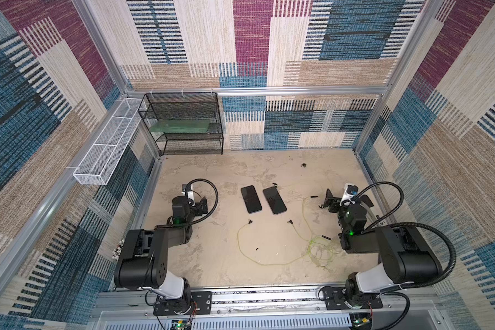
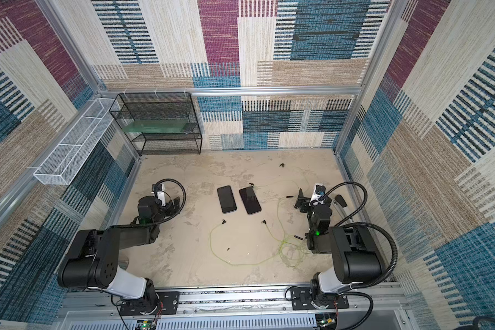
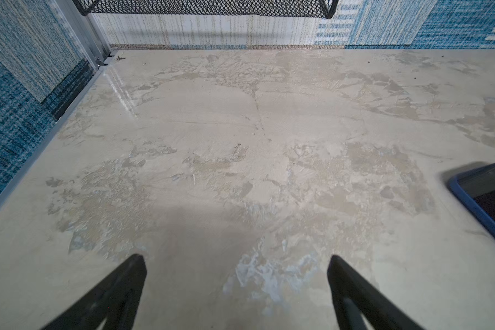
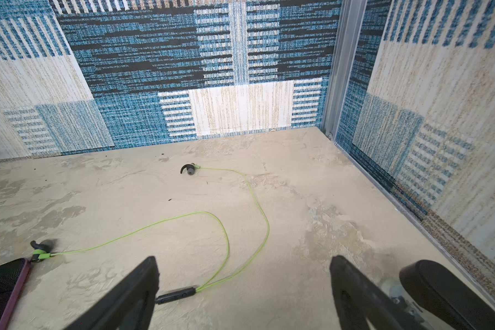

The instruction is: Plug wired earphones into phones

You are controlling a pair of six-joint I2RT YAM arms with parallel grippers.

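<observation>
Two dark phones, the left phone (image 1: 251, 199) and the right phone (image 1: 275, 200), lie side by side mid-table, screens up. Thin green earphone cable (image 1: 269, 264) loops across the table in front of them and gathers in a tangle (image 1: 320, 250) near the right arm. Earbuds (image 4: 188, 168) rest on the table, one of them close to the right phone's far end. Any plug is too small to make out. My left gripper is open above bare table, left of the phones. Open too is my right gripper, over the table to their right, near a black inline control (image 4: 176, 295).
A black mesh rack (image 1: 184, 123) hangs at the back left, and a white wire basket (image 1: 107, 145) hangs on the left wall. Beside the right gripper lies a dark rounded object (image 4: 451, 291). Bare table stretches behind the phones and to their left.
</observation>
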